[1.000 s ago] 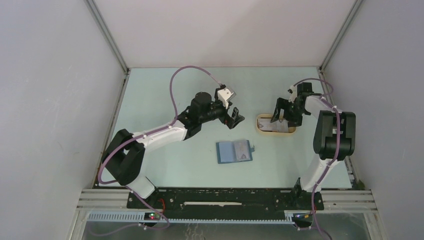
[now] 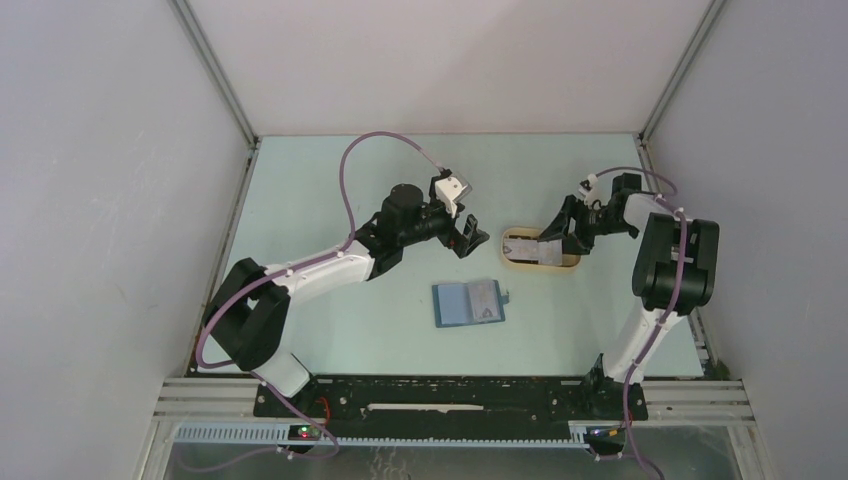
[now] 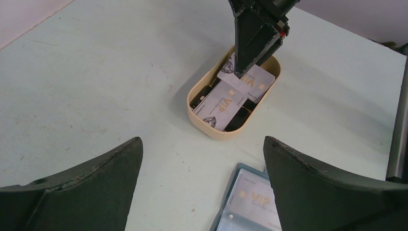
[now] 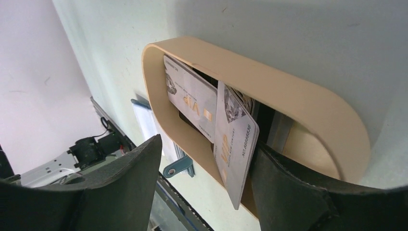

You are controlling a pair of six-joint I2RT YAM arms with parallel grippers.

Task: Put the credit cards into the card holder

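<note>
An oval tan container (image 2: 508, 255) holds VIP cards (image 3: 221, 103) on the right of the table. My right gripper is over its right end, fingers apart, with an upturned card (image 4: 230, 149) between the fingers; contact on both sides is not visible. My left gripper stands open and empty, left of the container. Below them lies the blue card holder (image 2: 453, 304), with a VIP card (image 3: 251, 197) on its right half.
The table's middle left and back are clear (image 2: 300, 180). The wall stands close beside the right arm at the table's edge.
Over the last second the container has shifted slightly left and my right gripper has moved a little with it. The left arm is still.
</note>
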